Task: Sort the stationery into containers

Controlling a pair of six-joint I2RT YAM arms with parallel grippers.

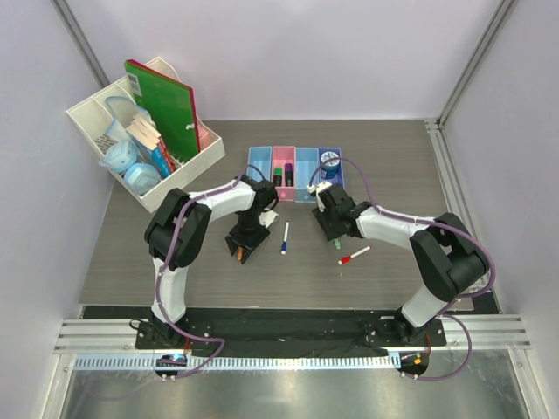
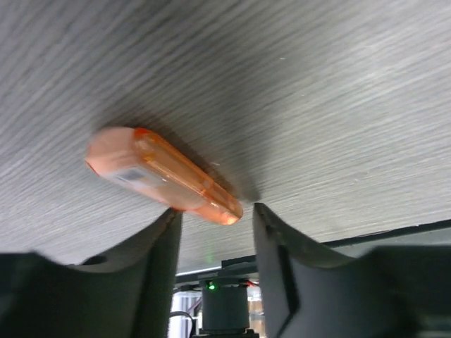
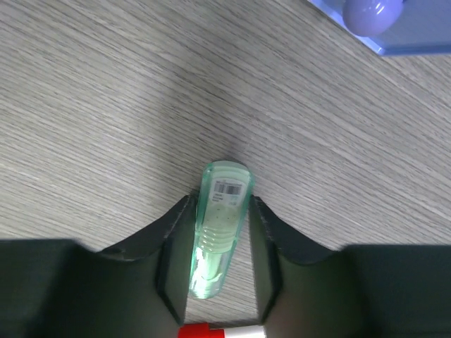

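An orange highlighter (image 2: pixel 162 172) lies on the table under my left gripper, whose fingers are partly apart just beside its lower end. My right gripper is lowered over a green highlighter (image 3: pixel 215 239), its part-open fingers on either side of it; whether they touch it I cannot tell. A blue-capped marker (image 1: pixel 285 237) lies between the arms. A red-capped marker (image 1: pixel 354 255) lies right of the green highlighter. The row of blue and pink bins (image 1: pixel 284 150) stands behind, with dark items in the pink one.
A large white caddy (image 1: pixel 201 166) with a green folder, cups and supplies stands at the back left. A blue bin edge (image 3: pixel 416 49) is near the right gripper. The table's front middle and back right are clear.
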